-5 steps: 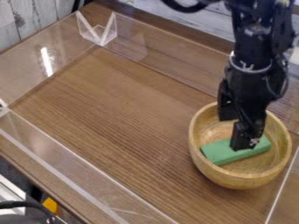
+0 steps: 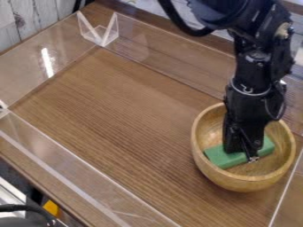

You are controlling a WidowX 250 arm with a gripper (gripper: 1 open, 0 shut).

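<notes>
A wooden bowl (image 2: 213,178) sits at the right of the table, holding a flat green block (image 2: 222,158). My black gripper (image 2: 244,147) reaches down into the bowl from above, its fingertips at the block and partly covering it. The fingers look close together; whether anything is between them is hard to make out.
The wooden table (image 2: 112,106) is clear to the left of the bowl. A white angular object (image 2: 98,29) is at the back left. Dark cables lie beyond the table's lower-left edge.
The gripper has moved lower into the bowl and its fingers have come closer together over the green block. The bowl stays in about the same place.
</notes>
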